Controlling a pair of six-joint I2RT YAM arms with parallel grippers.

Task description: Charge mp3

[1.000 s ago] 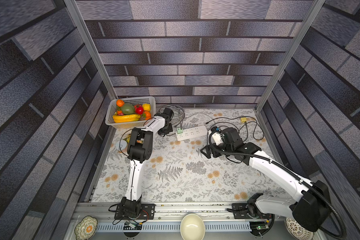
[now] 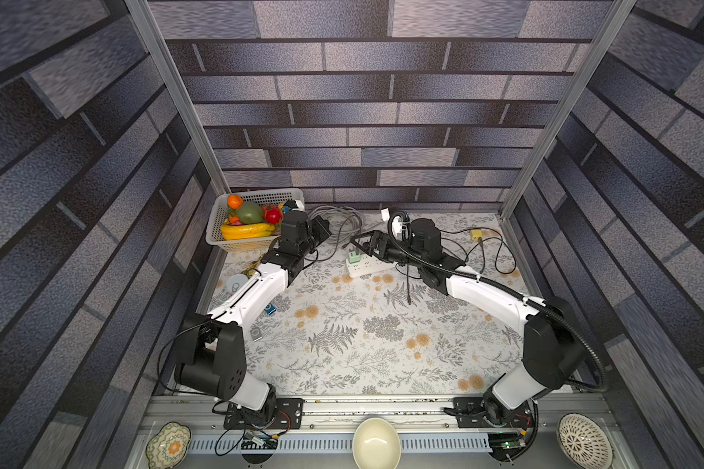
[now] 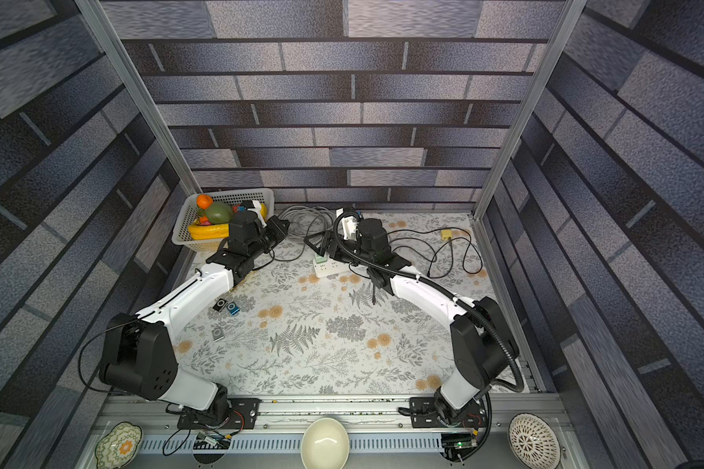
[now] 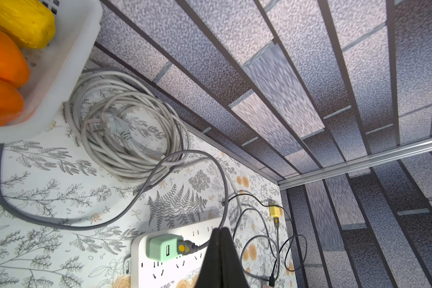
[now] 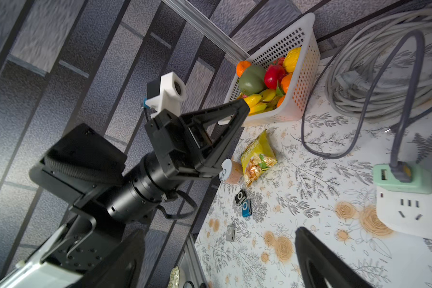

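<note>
Small square mp3 players lie on the cloth: black [image 5: 240, 196], blue [image 5: 246, 207] and silver [image 5: 230, 233]. A green charger [image 5: 402, 178] sits in the end of the white power strip [image 5: 410, 206], with the plug of a grey cable [image 5: 402, 120] in its side. My left gripper [image 2: 325, 229] is shut near the basket and cable coil; nothing shows between its fingers in the left wrist view. My right gripper [image 2: 358, 241] hangs around the charger end of the strip, open and empty. Its fingers [image 5: 321, 261] are spread wide in the right wrist view.
A basket [image 5: 309, 72] of fruit stands at the back left, beside a coil of pale cable [image 4: 115, 144]. A snack bag [image 5: 257, 160] and a round jar [image 5: 231, 171] lie nearby. Black cables with a yellow plug [image 2: 475, 233] lie back right. The front middle is clear.
My right gripper has moved left and back, to the charger end of the strip. My left arm has risen, its gripper now much higher above the cloth.
</note>
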